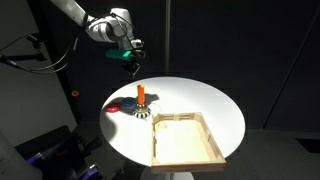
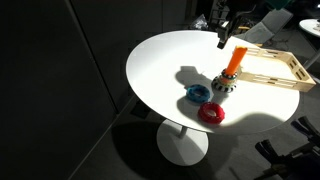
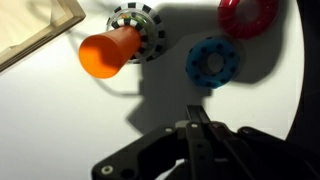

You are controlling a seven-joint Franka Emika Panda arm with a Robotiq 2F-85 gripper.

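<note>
On the round white table an orange post [image 2: 236, 62] stands upright, its base ringed by black-and-white checkered pieces [image 2: 225, 83]. A blue ring with dark dots [image 3: 212, 62] lies flat beside it, and a red ring [image 3: 247, 15] lies nearer the table's edge. My gripper is shut, with nothing showing between its fingers. In the first exterior view the gripper [image 1: 132, 69] hangs well above the table, up and to the left of the post, apart from every object.
A shallow, light wooden tray [image 1: 160, 150] rests on the table, nearer the camera in the first exterior view. The white tabletop [image 2: 165, 65] is largely bare away from the post and rings. Its round edge passes close to the red ring.
</note>
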